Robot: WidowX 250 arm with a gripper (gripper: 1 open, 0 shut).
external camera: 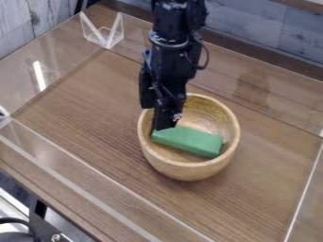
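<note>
A beige bowl (187, 170) sits right of centre on the wooden table, holding a green block (190, 142). My black gripper (161, 112) reaches down from the top to the bowl's back-left rim, its fingers partly over the bowl. The arm hides part of the rim. I cannot tell from the dark fingers whether they are open or shut.
Bare wooden table (76, 123) spreads to the left and front right. A clear plastic piece (104, 28) is at the back left. A grey wall runs along the back, and cables lie at the lower left edge.
</note>
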